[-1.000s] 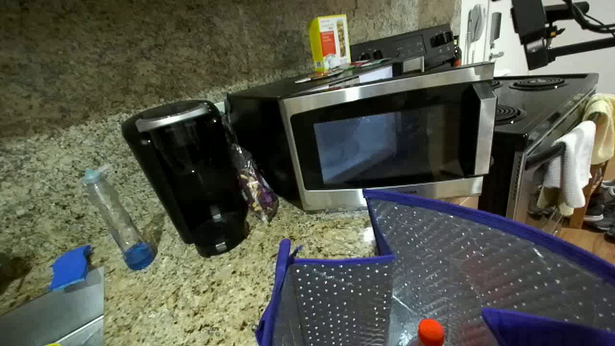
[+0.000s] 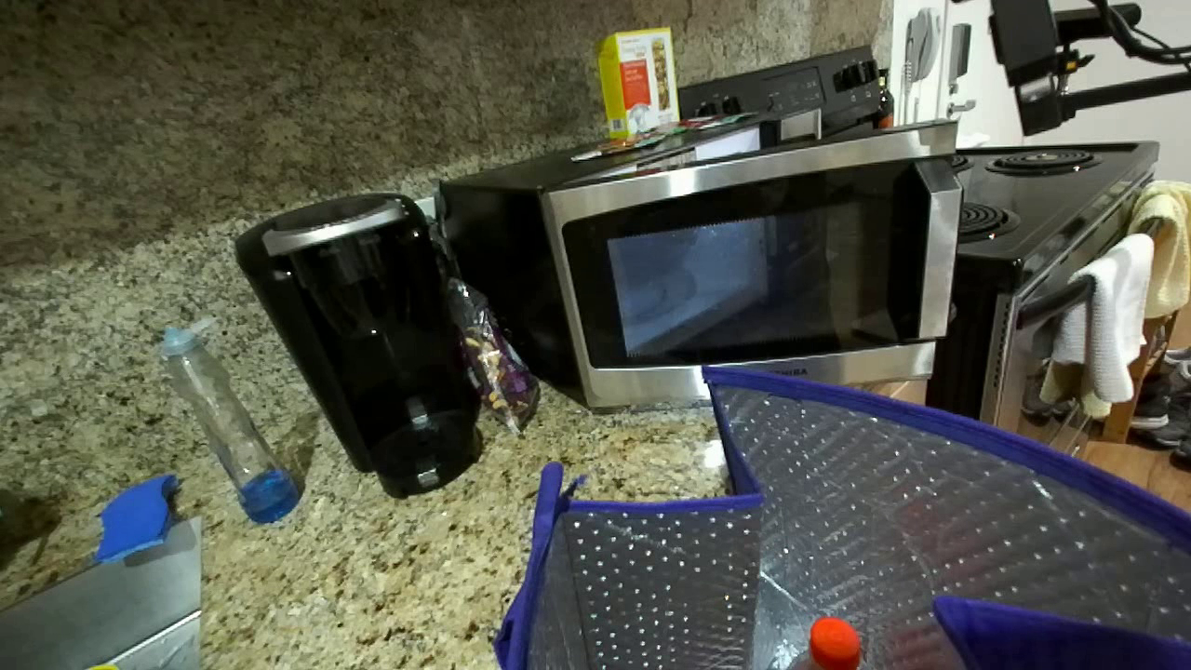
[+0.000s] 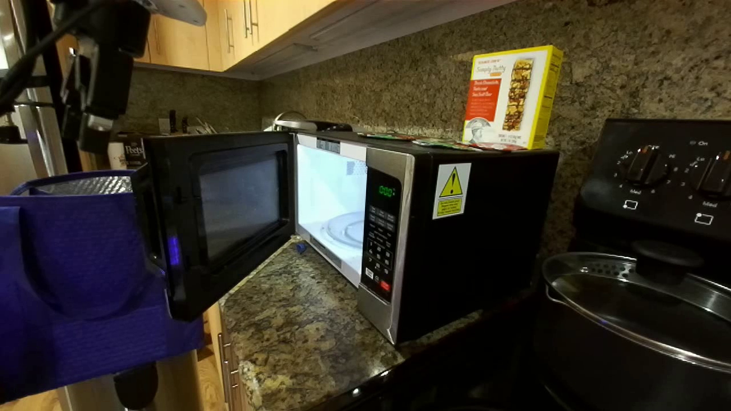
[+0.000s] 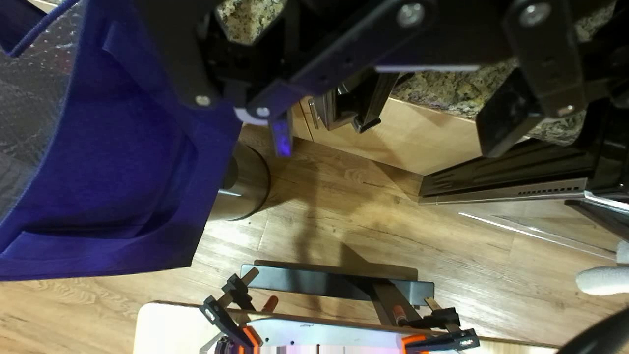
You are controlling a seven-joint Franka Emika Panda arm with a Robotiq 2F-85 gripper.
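In the wrist view my gripper is open, its dark fingers (image 4: 511, 111) spread wide with floor, cabinet front and granite counter visible between them. It hangs in the air at the upper left of exterior view 2, as a dark gripper (image 3: 93, 130) clear of the microwave door. The black microwave (image 3: 473, 233) sits on the granite counter, its door (image 3: 219, 219) swung wide. Its lit interior shows a glass turntable (image 3: 344, 228) with nothing visible on it. A blue insulated bag (image 3: 75, 287) stands beside the door; a red-capped bottle (image 2: 834, 643) shows inside it.
A yellow snack box (image 3: 514, 96) and flat packets rest on the microwave. A pot with a glass lid (image 3: 637, 308) occupies the stove at right. A black coffee maker (image 2: 374, 346) and a clear bottle (image 2: 236, 430) with a little blue liquid stand on the counter. Bare counter lies before the coffee maker.
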